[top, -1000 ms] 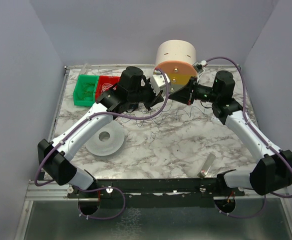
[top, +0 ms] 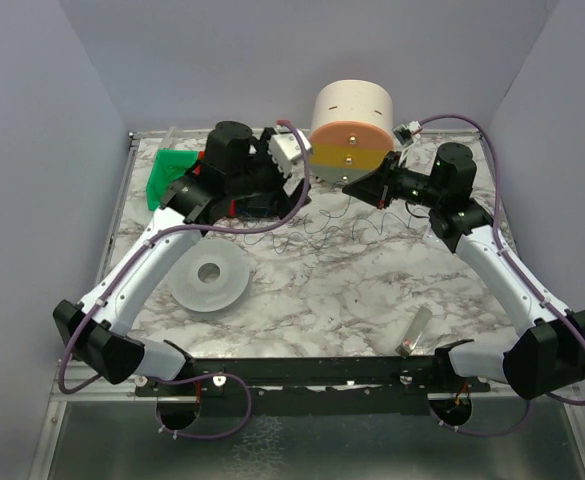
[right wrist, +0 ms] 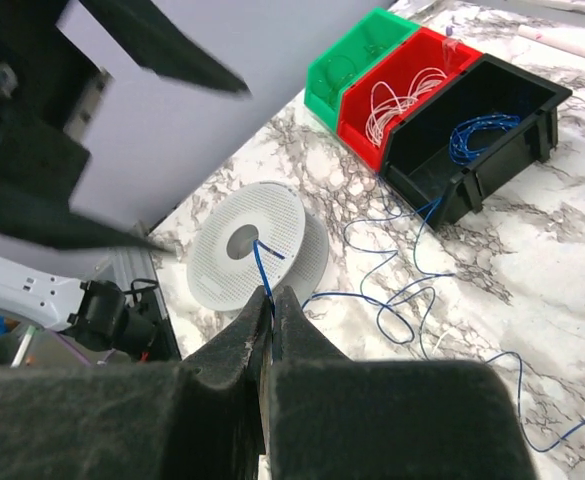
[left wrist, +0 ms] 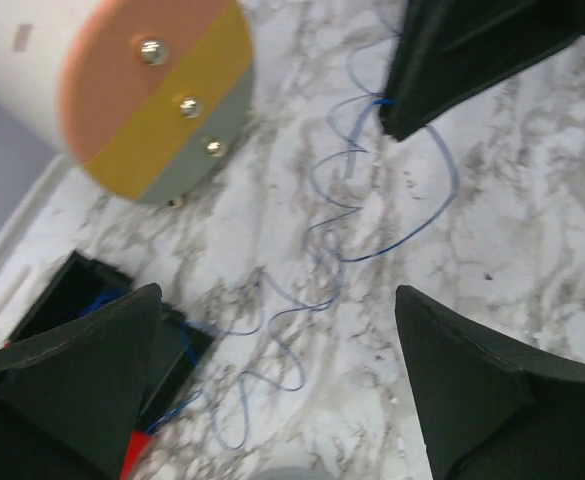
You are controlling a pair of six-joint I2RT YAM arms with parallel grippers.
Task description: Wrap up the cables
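Observation:
My right gripper (top: 357, 190) is shut on a thin blue cable, whose end sticks up from its fingertips; in the left wrist view that cable hangs from the black gripper at top right. Loose blue cable lies in loops on the marble table (right wrist: 532, 300). My left gripper (top: 282, 190) stands open, left of and apart from the right one, over the black bin (right wrist: 477, 160), which holds a coil of blue cable (right wrist: 484, 135). A white spool (right wrist: 217, 250) with a centre hole lies at the left.
Green (right wrist: 347, 70) and red (right wrist: 399, 80) bins, the red holding white cable, adjoin the black one at the back left. A white drum (top: 352, 105) with a coloured front stands at back centre. A metal bar (top: 417, 327) lies front right. The middle front is clear.
My left gripper has moved left, away from the right gripper, toward the bins. The right arm has shifted very little.

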